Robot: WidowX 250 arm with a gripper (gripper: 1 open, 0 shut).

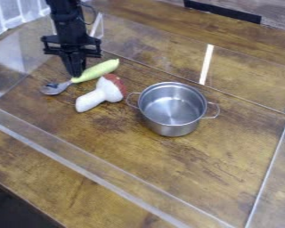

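My black gripper (pixel 74 69) hangs at the upper left, low over the left part of the table, its fingers looking shut. Just below it lie a metal spoon-like utensil (pixel 54 87) and a pale green elongated object (pixel 97 70), whose near end is beside the fingertips; whether they touch I cannot tell. A white object with a red top (pixel 100 94) lies in front of them. A steel pot (pixel 171 112) with two handles stands to the right.
The wooden table (pixel 205 187) is otherwise clear in front and on the right. Transparent sheets or panels lie along its left and right sides.
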